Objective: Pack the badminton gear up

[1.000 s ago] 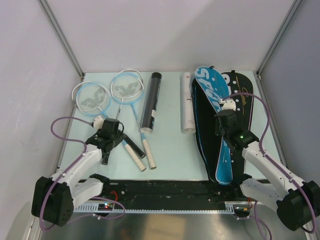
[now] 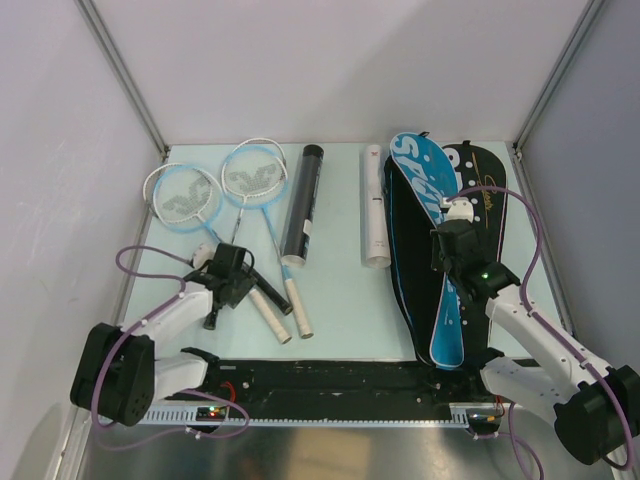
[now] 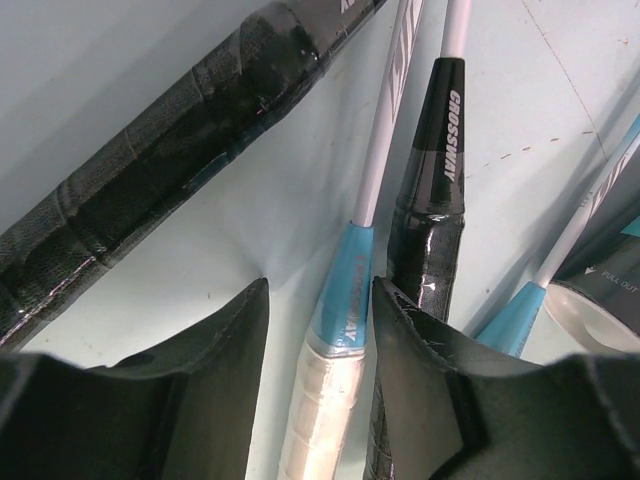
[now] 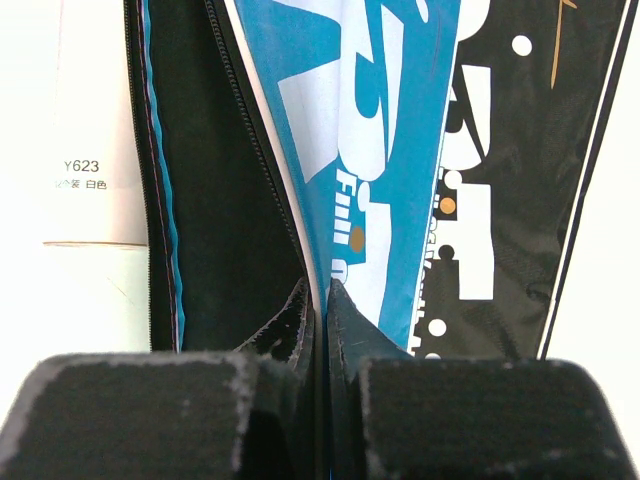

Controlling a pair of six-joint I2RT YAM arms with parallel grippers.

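Several badminton rackets lie on the left of the table, heads to the back, among them one with a blue and white head [image 2: 254, 172]. In the left wrist view, a racket handle [image 3: 345, 290] with a blue cone runs between the parted fingers of my left gripper. A black CROSSWAY handle [image 3: 430, 200] lies close beside it, partly behind the right finger. On the right lies the black and blue racket bag [image 2: 415, 265], unzipped. My right gripper is shut on the edge of its blue flap [image 4: 375, 130], holding the flap folded back.
A black shuttlecock tube [image 2: 302, 205] and a white tube [image 2: 375, 205] lie between rackets and bag. Another black handle [image 3: 180, 140] lies left of my left fingers. The table's front middle [image 2: 355, 320] is clear.
My left gripper has moved slightly forward and down over the racket handles, toward the table's front. The right arm, bag and tubes look unmoved.
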